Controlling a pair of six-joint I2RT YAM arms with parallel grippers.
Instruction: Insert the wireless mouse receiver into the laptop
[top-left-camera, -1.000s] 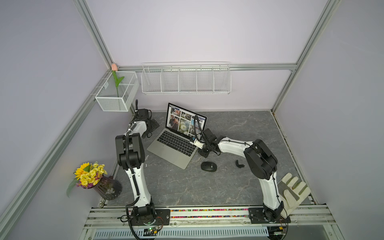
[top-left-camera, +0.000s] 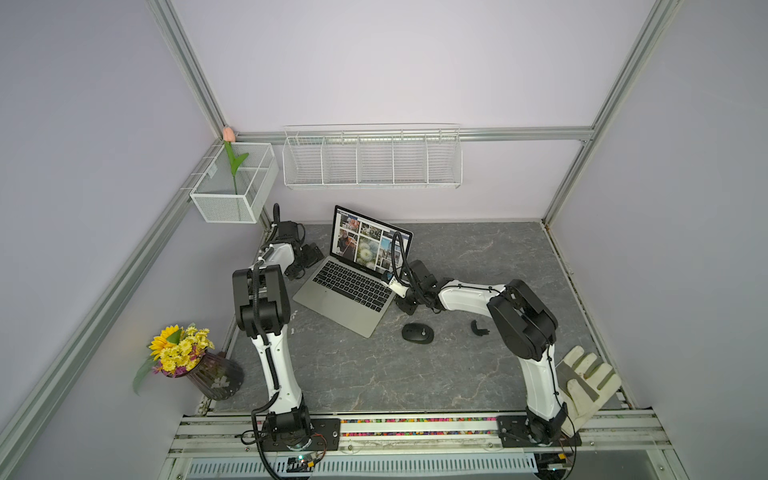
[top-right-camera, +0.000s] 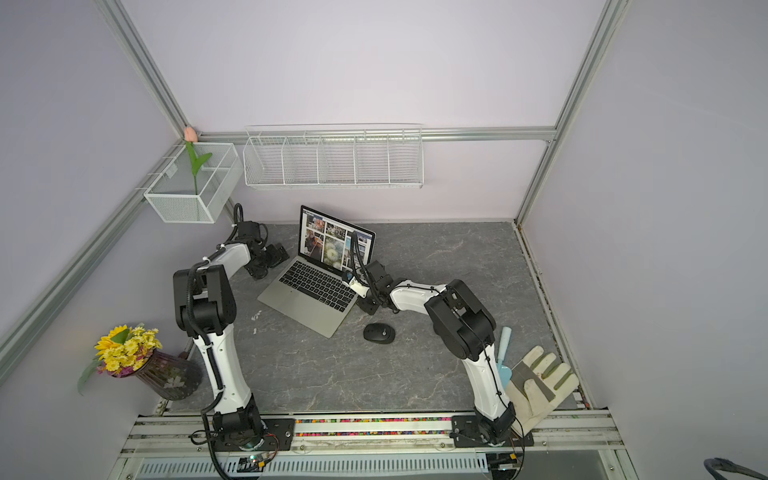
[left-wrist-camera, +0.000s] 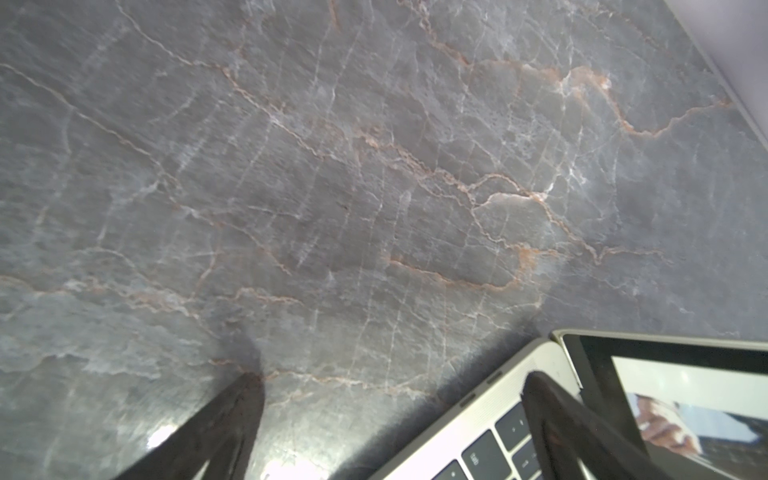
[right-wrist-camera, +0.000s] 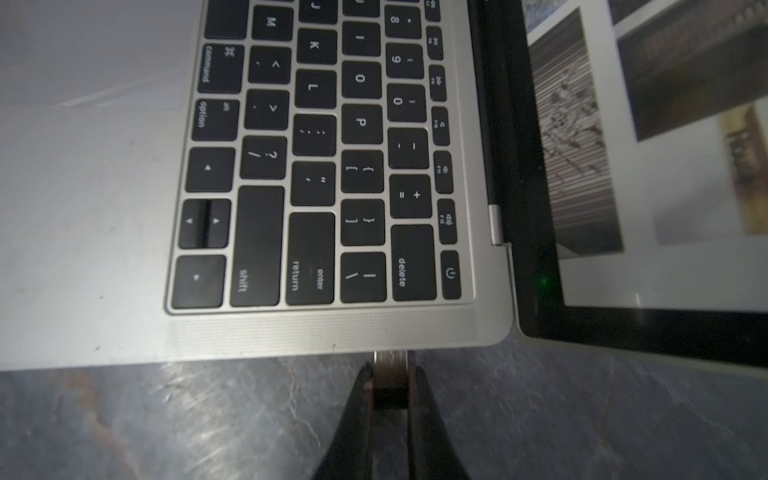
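The open laptop sits mid-table, screen facing forward. At its right edge, in the right wrist view, my right gripper is shut on the small receiver, whose silvery end meets the laptop's side; how far it is in, I cannot tell. My left gripper is open beside the laptop's left rear corner, over bare table with the laptop edge near its right finger. A black mouse lies in front of the laptop.
A vase of flowers stands front left, a glove lies front right. Wire baskets hang at the back wall. The rear right of the table is clear.
The left arm has shifted slightly right and down in the top left view. The right arm has moved very slightly, still at the laptop's right edge.
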